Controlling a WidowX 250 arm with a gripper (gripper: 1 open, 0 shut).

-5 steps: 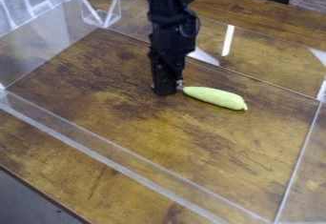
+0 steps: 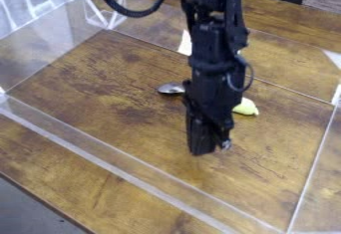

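Note:
My black gripper is low over the middle of the wooden board, shut, with nothing visible between its fingers. Behind it, a pale green elongated object shows only its right end, the rest hidden by the arm. A silver metal object, perhaps a spoon, lies just left of the arm, partly covered by it.
Clear plastic walls border the wooden work area. The left and front parts of the area are bare. A white railing stands beyond the back left.
The gripper has moved toward the camera and right, now in front of the green object and covering most of it, leaving the silver object partly uncovered.

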